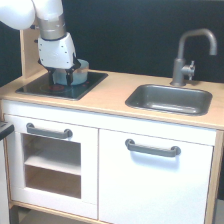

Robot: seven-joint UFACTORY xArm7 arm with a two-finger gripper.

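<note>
A small grey-blue pot (80, 73) stands on the black stovetop (37, 86) at the left of the toy kitchen counter. My gripper (61, 76), at the end of a white arm, points down at the pot's near left side and covers part of it. Its dark fingers are small and blurred against the black stovetop. Whether they touch the pot or hold any part of it does not show.
To the right, a metal sink (170, 98) is set into the wooden counter (112, 88), with a grey tap (182, 65) behind it. Bare counter lies between stovetop and sink. Below are an oven door (85, 178) and a white cabinet door (150, 185), both with dark handles.
</note>
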